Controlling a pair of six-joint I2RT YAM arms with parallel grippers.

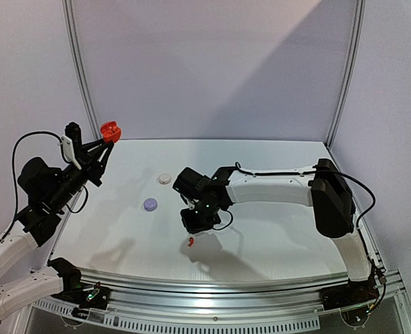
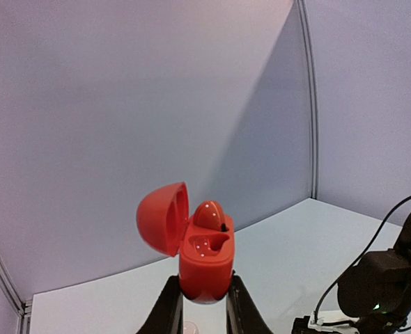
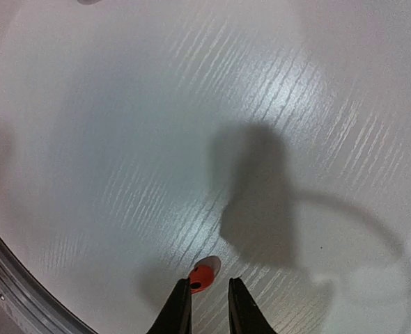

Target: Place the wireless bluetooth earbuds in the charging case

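Note:
The red charging case [image 2: 205, 261] is held up at the left, its lid swung open, with my left gripper shut on its lower end. Inside the case, a red earbud [image 2: 210, 217] shows in one slot, while the slot in front looks empty. Another red earbud [image 3: 202, 277] lies on the white table, small in the top view. Above it hovers my right gripper, pointing down, its fingers [image 3: 180, 306] parted with nothing between them. The earbud appears just beyond the left fingertip and apart from it.
A lilac round piece [image 1: 150, 204] and a white round piece [image 1: 164, 179] lie left of the right arm. Along the table's front runs a metal rail [image 1: 212, 285]. The right half of the table is clear.

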